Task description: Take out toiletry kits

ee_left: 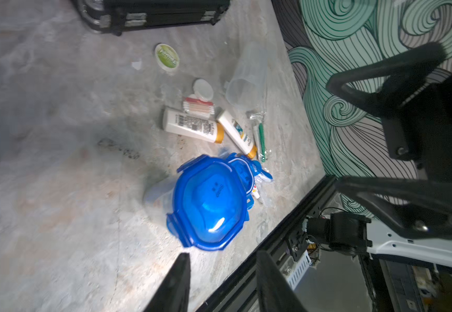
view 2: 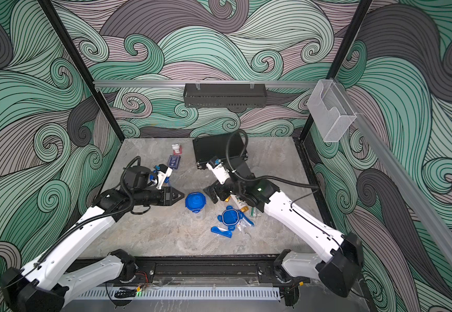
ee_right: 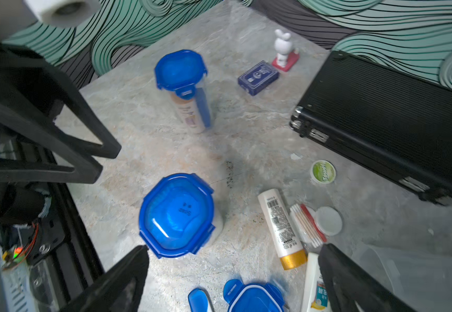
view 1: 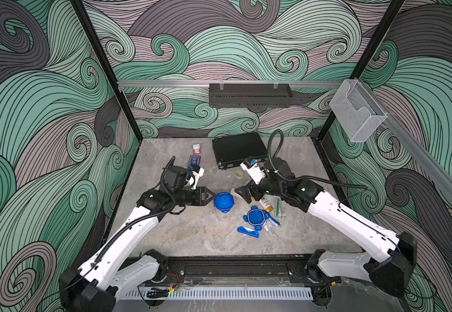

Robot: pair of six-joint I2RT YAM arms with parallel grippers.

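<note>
A lidded clear jar with a blue lid stands upright at mid-table, between the two grippers. My left gripper is partly open just left of this jar, with nothing between its fingers. On the jar's right, my right gripper is wide open and empty above the table. A second blue-lidded jar, packed with items, stands farther left, mostly behind my left arm in the top views. Loose toiletries lie at right: a white tube with a gold cap, another tube, cotton swabs and a bagged toothbrush.
An open blue lid and a blue-handled piece lie near the front. An empty clear jar lies at right. A black case sits at the back, with a blue box and figurine left of it. The front left is clear.
</note>
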